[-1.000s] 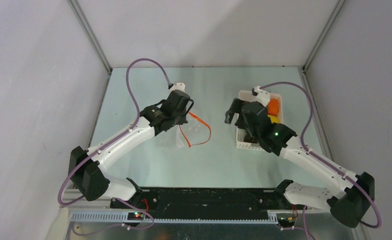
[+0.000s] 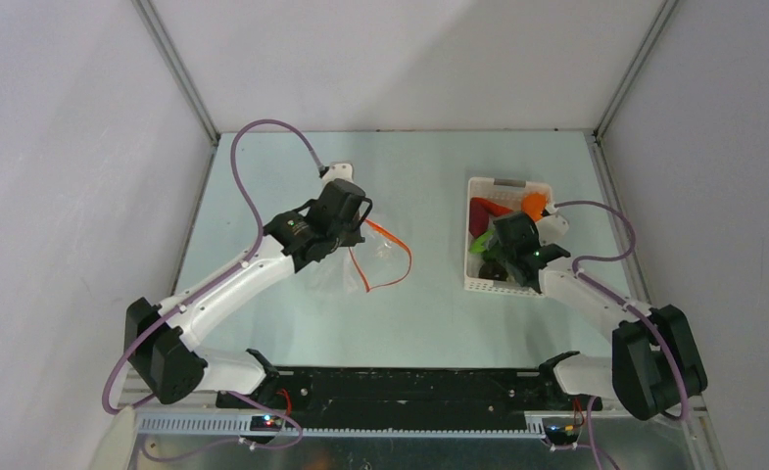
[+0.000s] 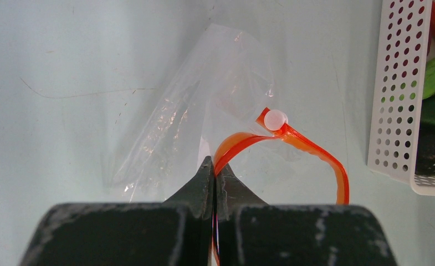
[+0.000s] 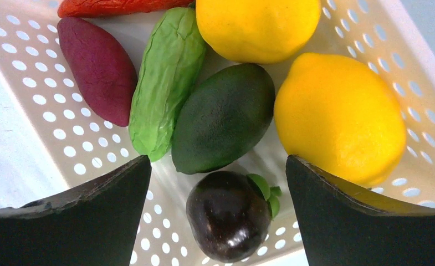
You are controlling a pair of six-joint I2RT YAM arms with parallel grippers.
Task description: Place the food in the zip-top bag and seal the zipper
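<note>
The clear bag (image 3: 198, 94) with an orange zipper (image 3: 309, 146) lies on the table, its mouth spread. My left gripper is shut on the bag's zipper edge. My right gripper is open inside the white basket (image 2: 467, 274), low over the food: a black eggplant (image 4: 228, 216) between the fingers, a dark avocado (image 4: 223, 119), a green cucumber (image 4: 160, 77), a purple sweet potato (image 4: 96, 69), a red pepper (image 4: 115, 6) and yellow pieces (image 4: 339, 116).
The basket stands on the right of the table, apart from the bag. The table (image 2: 429, 323) between and in front of them is clear. Walls border the back and both sides.
My right arm has swung right and lowered its gripper into the basket. The left arm and bag have shifted slightly left.
</note>
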